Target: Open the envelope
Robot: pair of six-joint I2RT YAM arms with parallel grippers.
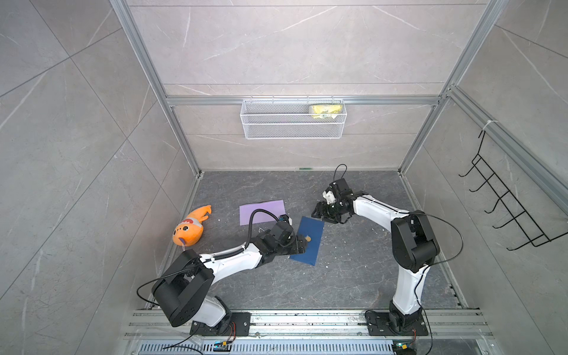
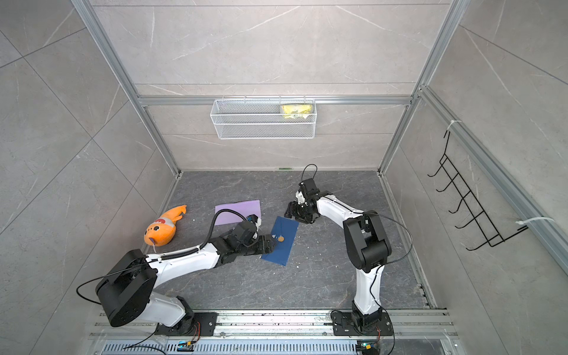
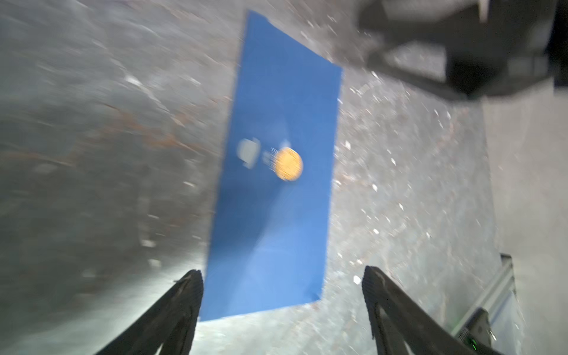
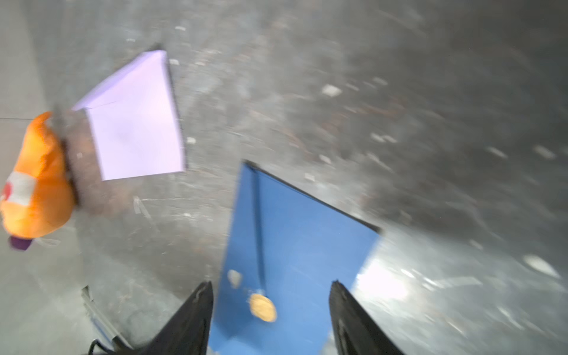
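Observation:
A blue envelope (image 1: 307, 254) (image 3: 266, 236) lies on the grey floor, with a round tan button and a small pale disc at its middle. Over its left side hovers my left gripper (image 1: 294, 245), fingers apart and nothing between them. My right gripper (image 1: 319, 210) is above the envelope's far end, also open and empty. In both wrist views the envelope shows between or beyond the fingertips.
A purple sheet (image 1: 254, 211) lies at the back left. An orange plush toy (image 1: 188, 229) rests by the left wall. A wire basket (image 1: 275, 118) hangs on the back wall. Bare floor surrounds the envelope.

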